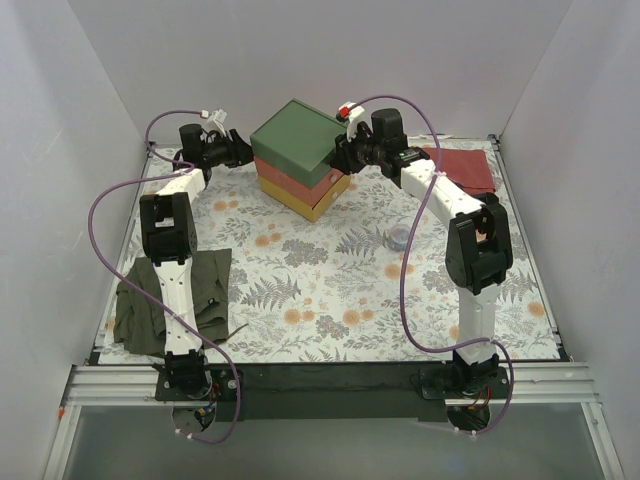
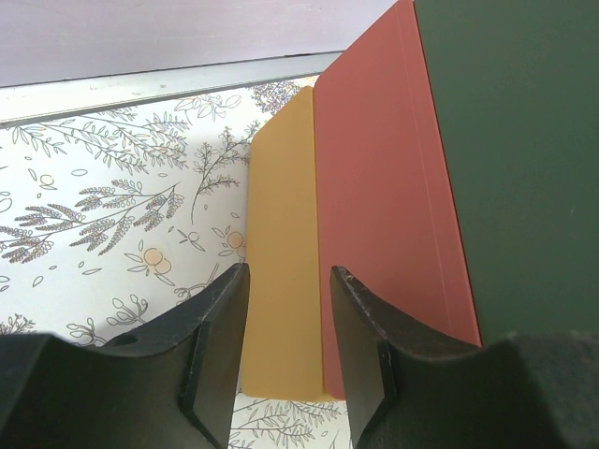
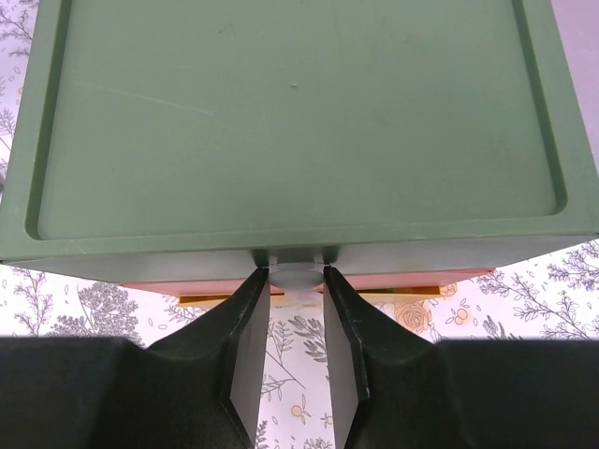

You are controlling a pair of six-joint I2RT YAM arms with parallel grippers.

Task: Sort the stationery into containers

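A stacked drawer unit stands at the back of the table, with a green top drawer point(image 1: 297, 138), a red middle drawer point(image 1: 290, 180) and a yellow bottom drawer point(image 1: 300, 203). In the right wrist view my right gripper is shut on the green drawer's pale round knob point(image 3: 296, 279). The green drawer looks closed. To the left of the unit, my left gripper point(image 1: 245, 150) stands open; its view shows the yellow side point(image 2: 284, 253) and red side point(image 2: 388, 178) beyond the parted fingers, with nothing held.
A clear round container point(image 1: 398, 238) sits right of centre. A dark green cloth point(image 1: 205, 290) lies at front left, a red cloth point(image 1: 466, 168) at back right, partly behind the right arm. The middle of the patterned tablecloth point(image 1: 320, 300) is bare.
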